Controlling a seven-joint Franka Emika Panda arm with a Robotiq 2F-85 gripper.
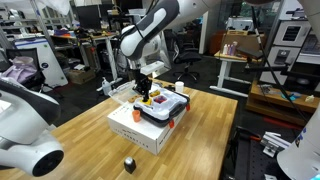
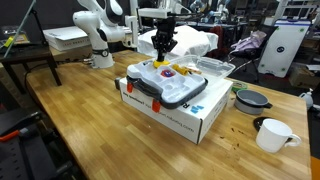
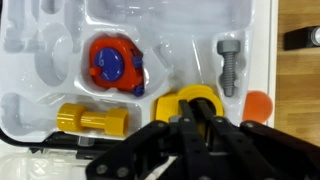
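My gripper reaches down over the yellow part (image 3: 166, 104) in a grey moulded tray (image 3: 190, 14). Its dark fingers are shut on this part and cover much of it. Beside it in the wrist view lie a red piece with a blue centre (image 3: 112, 66), a yellow dumbbell-shaped piece (image 3: 92, 119) and a grey bolt (image 3: 229, 66), all in the tray. From the second exterior view, the gripper (image 2: 159, 61) is at the tray's far left part. Whether the yellow part is clear of its recess, I cannot tell.
The tray rests on a white box (image 2: 180, 120) on the wooden table. An orange round piece (image 3: 258, 106) is by the tray's edge. A white mug (image 2: 274, 135), a grey pot (image 2: 252, 102) and a small dark object (image 1: 129, 164) stand apart. The front table in the first exterior view has the small dark object on it.
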